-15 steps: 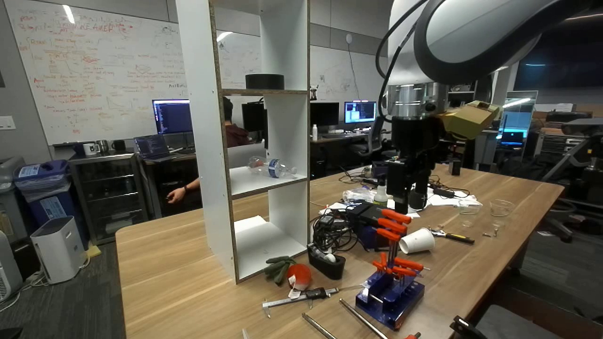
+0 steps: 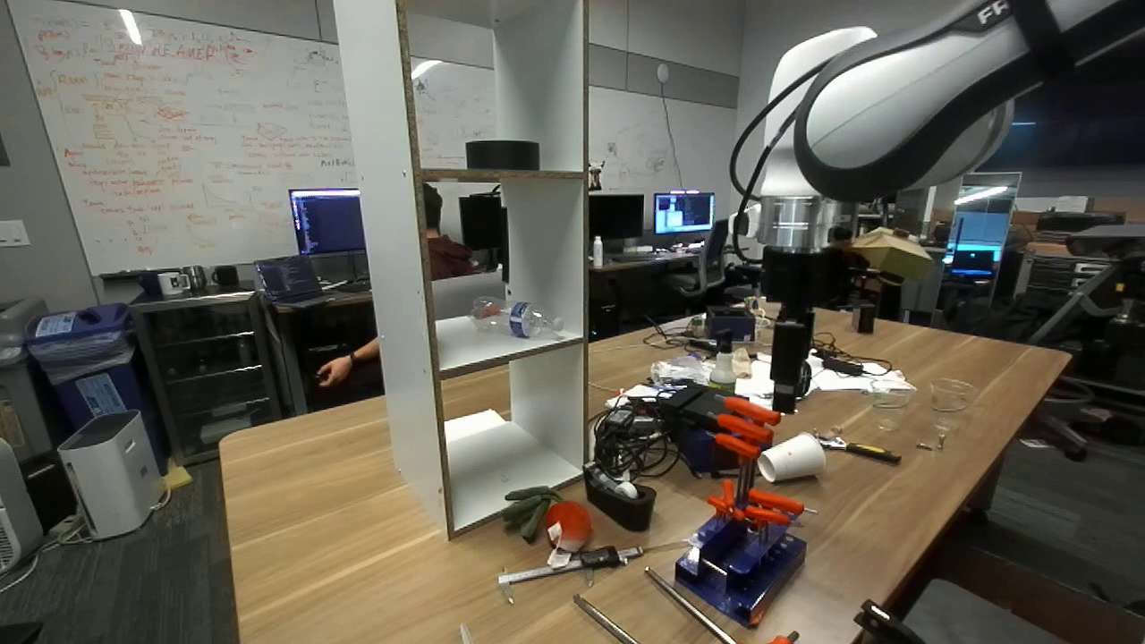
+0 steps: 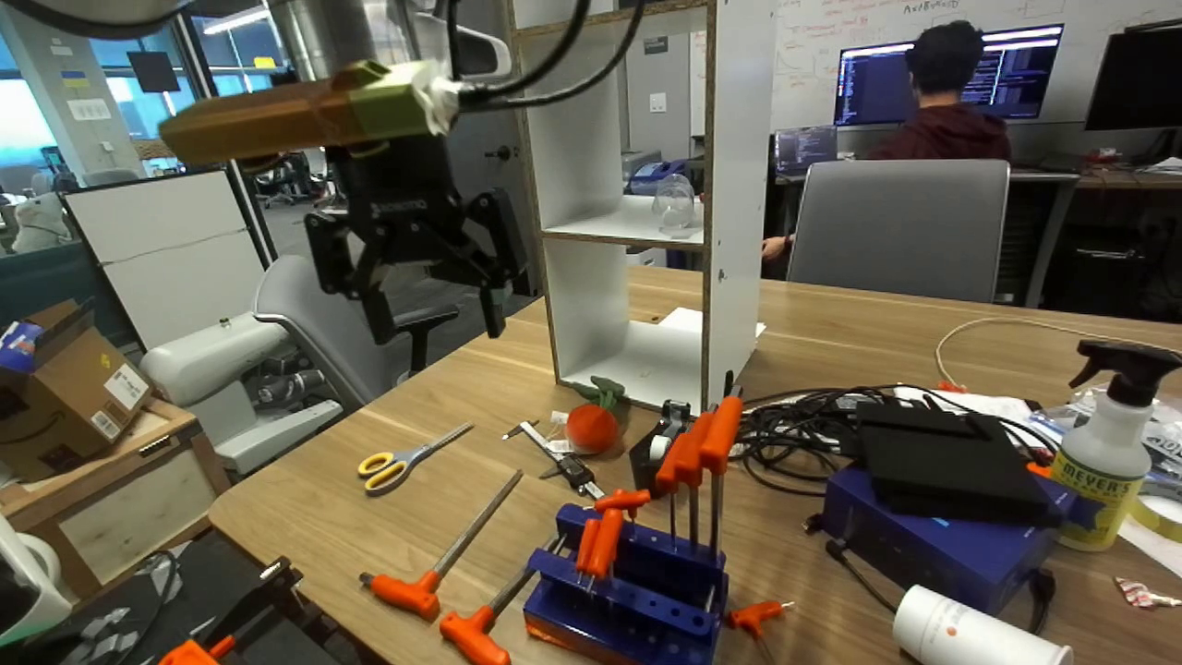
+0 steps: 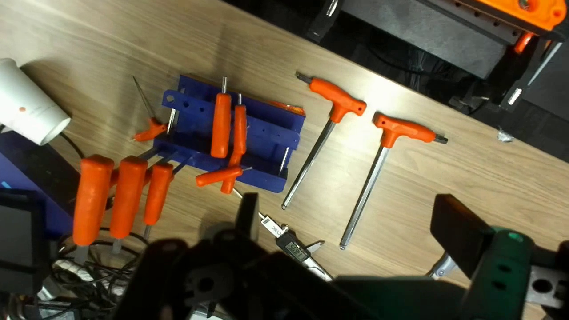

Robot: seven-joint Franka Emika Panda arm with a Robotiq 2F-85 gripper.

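Note:
My gripper (image 3: 440, 331) hangs in the air over the table, open, with nothing between its fingers. In the wrist view three orange-handled hex keys lie loose on the wood: a small one left of the blue stand, one hex key (image 4: 321, 139) just right of the stand, another hex key (image 4: 371, 181) farther right. The blue tool stand (image 4: 200, 141) holds several more orange-handled keys. Digital calipers (image 4: 296, 248) lie below, partly hidden by the gripper. A red stuffed vegetable (image 3: 592, 428) with green leaves sits near the shelf's foot, and scissors (image 3: 413, 456) with yellow handles lie to its left.
A tall white shelf (image 2: 419, 279) stands on the table, with a clear bottle (image 2: 523, 318) on its middle board. A paper cup (image 2: 792, 458), a tape dispenser (image 2: 619, 497), tangled cables (image 2: 633, 440) and a spray bottle (image 3: 1106, 449) crowd nearby. The table's left end is bare.
My arm and gripper have shifted somewhat to the right and lower in exterior view 1, and the gripper looks turned. The objects on the table stay where they were.

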